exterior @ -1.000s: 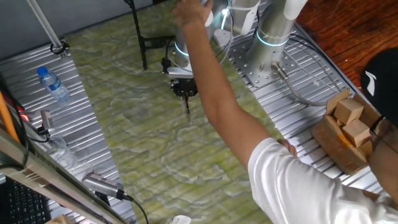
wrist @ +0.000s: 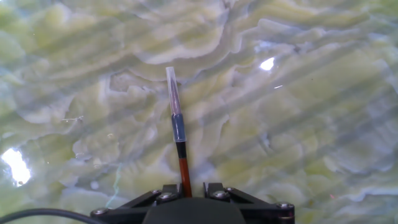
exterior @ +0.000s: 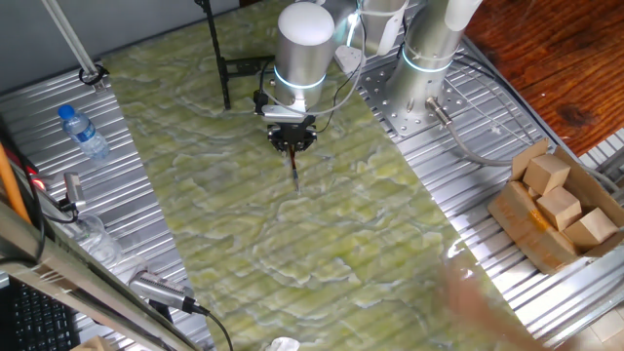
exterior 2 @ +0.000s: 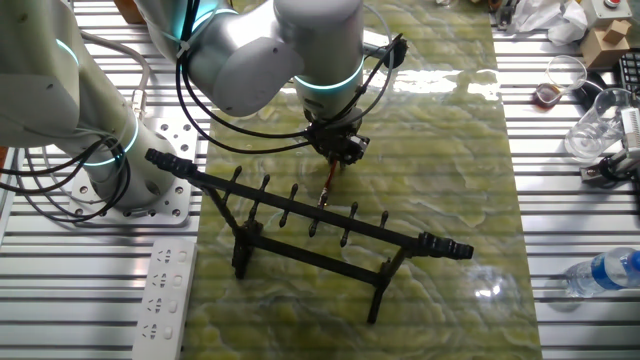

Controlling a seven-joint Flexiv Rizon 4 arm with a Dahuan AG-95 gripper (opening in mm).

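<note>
A slim brush with a reddish-brown handle (wrist: 184,169), a dark collar and a clear pointed cap (wrist: 173,90) sticks out from my gripper. In exterior view 1 the gripper (exterior: 292,144) is over the green marbled mat (exterior: 292,253), shut on the brush (exterior: 295,174), whose tip points down. The handle's upper part is hidden inside the gripper. Exterior view 2 has the brush (exterior 2: 326,188) close behind the bar of a black pegged rack (exterior 2: 330,262); from this angle I cannot tell the distance between them.
A blurred hand (exterior: 468,297) is at the mat's lower right. An open carton (exterior: 522,226) of small boxes stands on the right. At left are a water bottle (exterior: 84,134) and a camera (exterior: 161,291). A power strip (exterior 2: 163,300) lies beside the rack. Most of the mat is clear.
The person's arm, earlier reaching across to the robot's arm, has drawn back toward the lower right. The gripper and brush look unmoved.
</note>
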